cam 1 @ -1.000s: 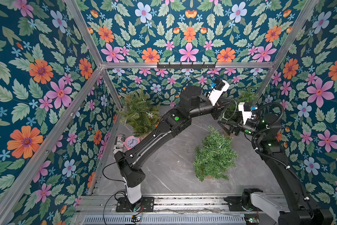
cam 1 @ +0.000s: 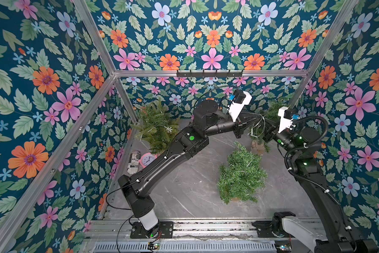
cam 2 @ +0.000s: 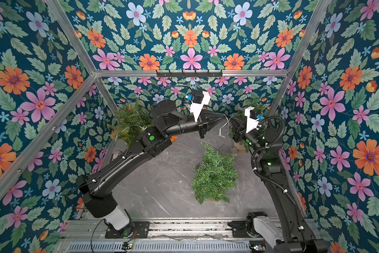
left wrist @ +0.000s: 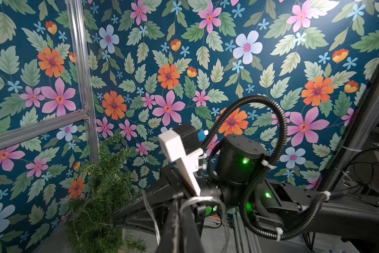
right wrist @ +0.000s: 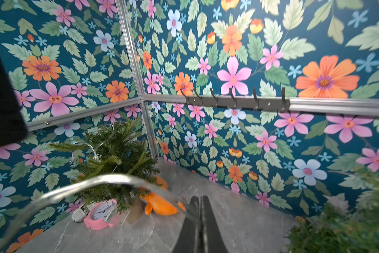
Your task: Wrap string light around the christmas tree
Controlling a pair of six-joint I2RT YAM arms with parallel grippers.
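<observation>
Over the back right of the table my two grippers are close together. In the left wrist view, my left gripper is shut on the thin clear string light (left wrist: 204, 198), which curls out from its fingertips. My right gripper is shut too, with the string light (right wrist: 109, 179) running in from the left to its fingertips. A short loose end of the string light (cam 2: 222, 134) dangles between them. A green Christmas tree (cam 1: 242, 175) stands front and centre; another tree (left wrist: 101, 206), behind the grippers, is partly hidden by them in the top views.
A third tree (cam 1: 155, 126) with pale wire on it occupies the back left. Near it are a pink clock (cam 1: 148, 159), a can (cam 1: 133, 162) and an orange toy (right wrist: 162, 204). Hooks (right wrist: 235, 101) line the back rail. The table's left-centre (cam 1: 189, 181) is bare.
The right arm has shifted about; the left gripper has drifted slightly left, still shut.
</observation>
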